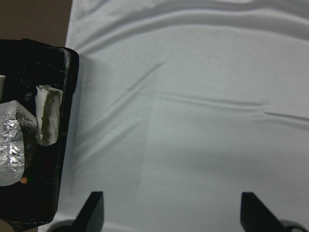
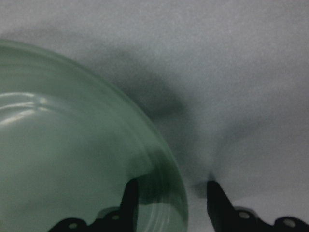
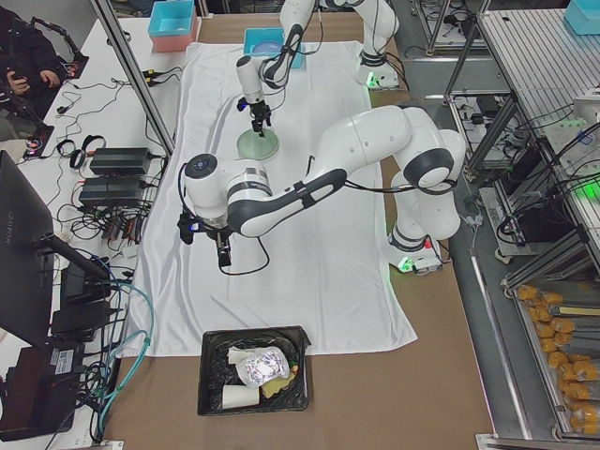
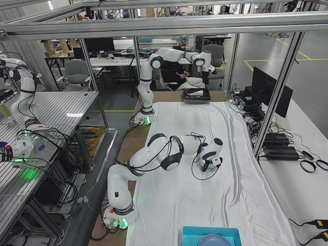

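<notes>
A green plate (image 3: 253,145) lies on the white cloth (image 3: 300,309). My right gripper is open at the plate's rim, one fingertip over the plate (image 2: 58,145) and the other just outside it; whether they touch cannot be told. In the camera left view, my right gripper (image 3: 261,120) is above the plate's back part. My left gripper hangs open over the cloth nearer the black bin, with nothing between its fingers. The bin (image 3: 212,344) holds crumpled foil (image 1: 10,140), white paper items and a small yellowish item.
A blue container (image 4: 210,230) with a round blue item inside stands at the cloth's far end in the camera left view. Cables, a monitor (image 3: 28,262) and boxes line the side table. The cloth's middle is otherwise mostly clear.
</notes>
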